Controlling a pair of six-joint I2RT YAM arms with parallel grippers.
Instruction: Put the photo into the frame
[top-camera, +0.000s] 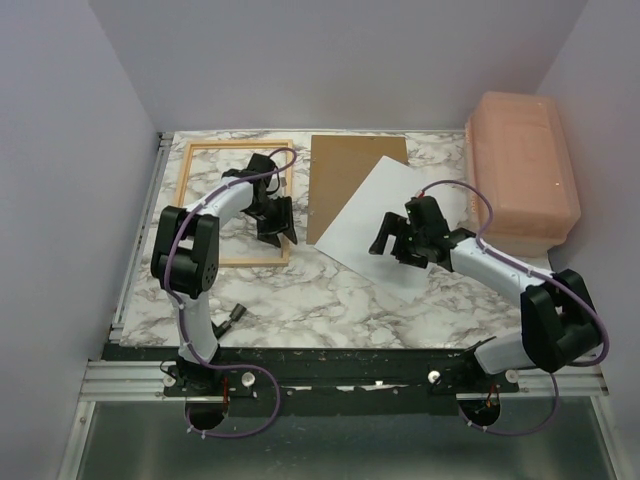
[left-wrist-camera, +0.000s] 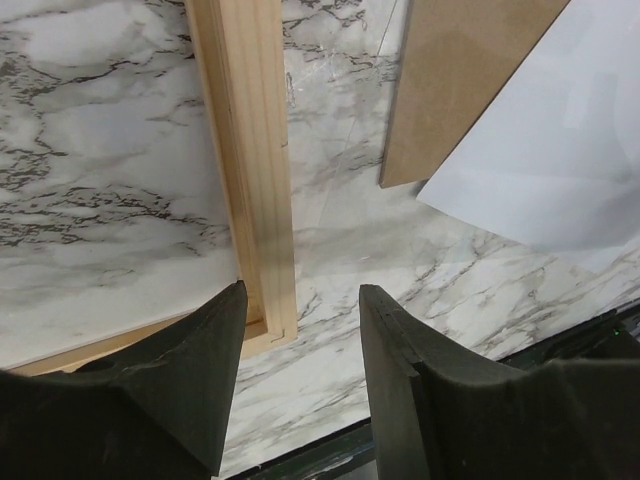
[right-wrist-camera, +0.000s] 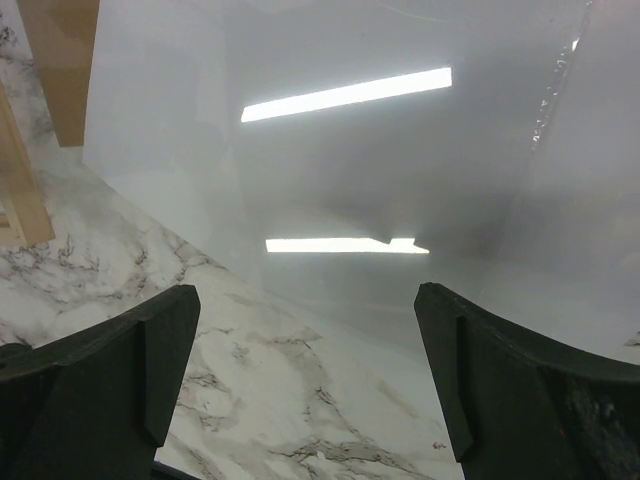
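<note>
The wooden frame (top-camera: 181, 180) lies at the left of the table, empty over the marble. My left gripper (top-camera: 274, 228) is over its right bar (left-wrist-camera: 262, 200), open, with nothing seen between its fingertips. A white sheet (top-camera: 370, 230) with a glossy clear layer (right-wrist-camera: 360, 170) lies right of centre; the photo itself cannot be told apart. My right gripper (top-camera: 390, 240) stands open above that sheet.
A brown board (top-camera: 335, 165) lies at the back middle, partly under the sheet. A salmon box (top-camera: 520, 165) stands at the back right. A small black tool (top-camera: 235, 315) lies at the front left.
</note>
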